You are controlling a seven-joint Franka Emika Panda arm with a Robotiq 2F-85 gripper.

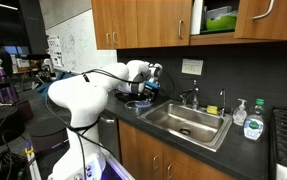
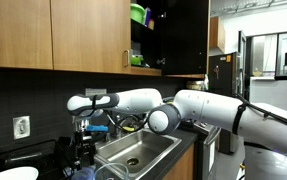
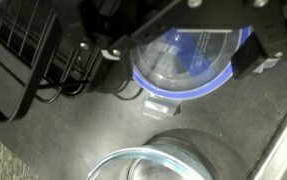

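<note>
A round clear lid with a blue rim (image 3: 188, 95) shows in the wrist view, beyond the fingers of my gripper. The gripper stands open, one finger near each side of the lid; whether they touch it I cannot tell. A clear glass container (image 3: 151, 163) sits on the dark counter, nearer the bottom of the wrist view and apart from the lid. Exterior view 2 shows the glass container (image 2: 113, 172) at the bottom edge, with the bluish lid (image 2: 84, 174) beside it. In exterior view 1 the arm hides much of this area.
A black wire dish rack (image 3: 28, 50) borders the lid's left side in the wrist view. The steel sink (image 1: 188, 125) lies to the right, with a faucet (image 1: 194, 97) behind it. Soap bottles (image 1: 254, 120) stand farther right. Bare counter surrounds the glass container.
</note>
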